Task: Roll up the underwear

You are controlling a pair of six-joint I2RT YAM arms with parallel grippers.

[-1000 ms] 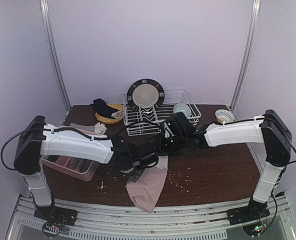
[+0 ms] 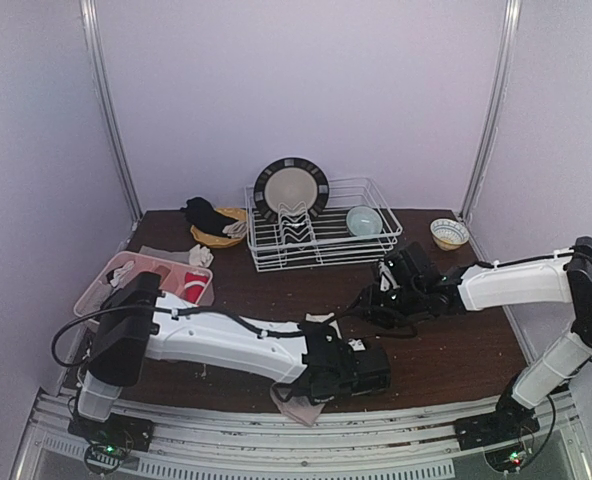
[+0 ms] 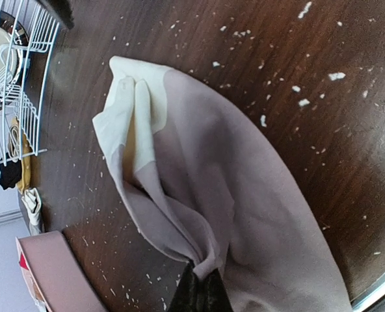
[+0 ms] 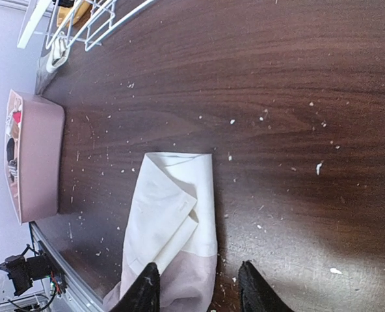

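Note:
The pinkish-grey underwear with a white end [image 3: 244, 195] lies on the dark table, partly folded lengthwise. Its creases converge at the tips of my left gripper, which is shut with a fold of cloth between its fingers. From above, the left arm covers most of the underwear [image 2: 301, 410]; only its front corner and a bit of the white end show. In the right wrist view the white end is folded over [image 4: 173, 201]. My right gripper is open near this end, nothing visibly held between its fingers.
A pink bin [image 2: 91, 292] with clothing stands at left. The white dish rack [image 2: 321, 255] holds a plate and a bowl at the back. A patterned bowl [image 2: 449, 234] sits back right. Bare table [image 2: 436, 360] lies to the right.
My left arm has swung to the right across the underwear, covering more of it. The right arm has drawn back to the right, away from the white end.

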